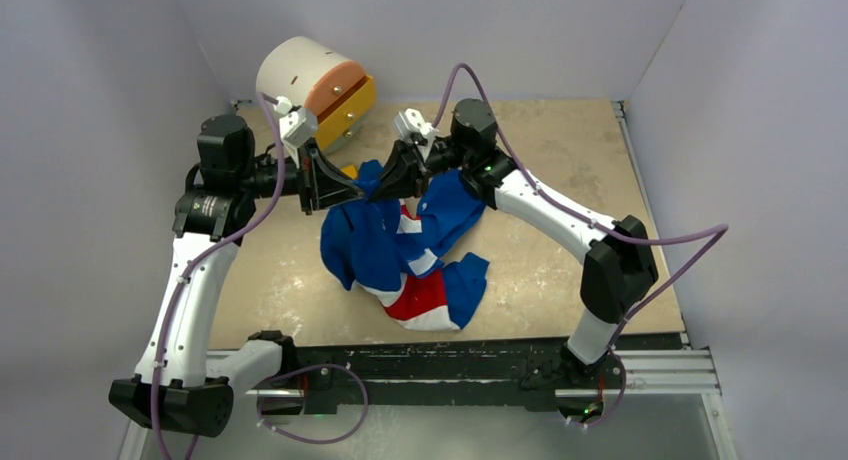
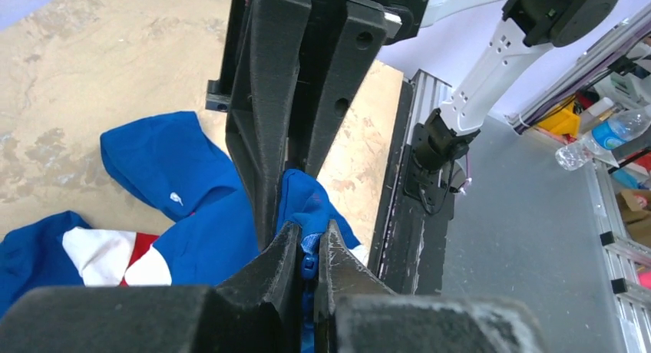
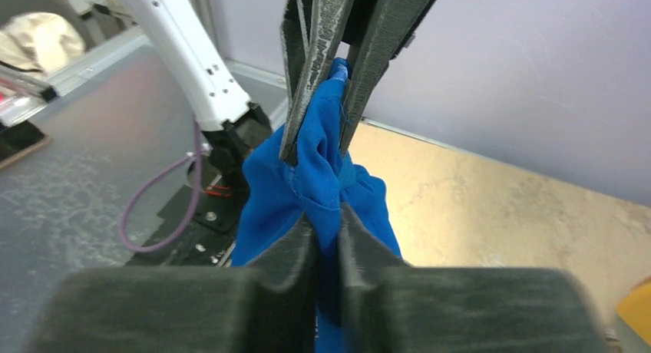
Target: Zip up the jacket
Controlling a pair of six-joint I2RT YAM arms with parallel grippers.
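Note:
The blue jacket [image 1: 360, 250], with red and white bands, lies bunched on the table, its upper part lifted between the arms. In the left wrist view, my left gripper is shut on a blue fold, with zipper teeth [image 2: 309, 267] showing between its fingers. My right gripper [image 1: 374, 196] is close beside the left one at the same lifted edge. A strip of blue cloth [image 3: 318, 169] runs down between the right fingers, which stand close together; whether they clamp it is unclear. The grippers hide much of the zipper in the top view.
A white rounded cabinet [image 1: 297, 68] with orange and yellow drawers stands at the back left. Bare table [image 1: 560, 210] lies to the right of the jacket. The two grippers nearly touch, leaving little room between them.

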